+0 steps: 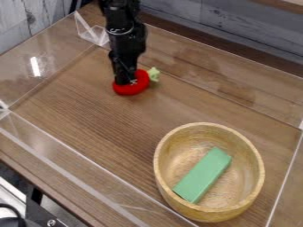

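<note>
The black gripper (126, 67) reaches down from the top of the view onto a red round object (135, 85) near the upper middle of the wooden table, touching or just over it; whether its fingers are open or shut is hard to tell. A small pale green object (153, 73) lies just right of the red one. At the lower right, a beige bowl (236, 197) holds a green rectangular block (204, 175).
The wooden table (83, 133) is otherwise clear at the left, middle and right. A transparent plastic item (92, 31) lies at the top left by the table's edge.
</note>
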